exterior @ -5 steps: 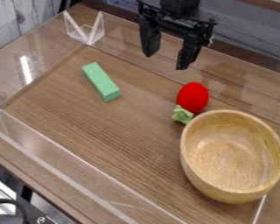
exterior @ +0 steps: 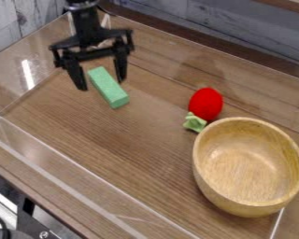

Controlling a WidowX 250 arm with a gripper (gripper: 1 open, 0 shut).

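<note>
My black gripper (exterior: 92,54) is at the upper left, its fingers spread open and pointing down on either side of and just above a light green block (exterior: 107,88) lying tilted on the wooden table (exterior: 139,177). Whether the fingertips touch the block cannot be told; nothing shows held between them.
A red rounded object (exterior: 206,103) lies right of centre, with a small pale green piece (exterior: 194,121) at its lower left. A large tan bowl (exterior: 246,211) fills the lower right. The lower left of the table is clear.
The gripper has moved left from the upper middle, coming down over the light green block. The block, red object and bowl look unmoved.
</note>
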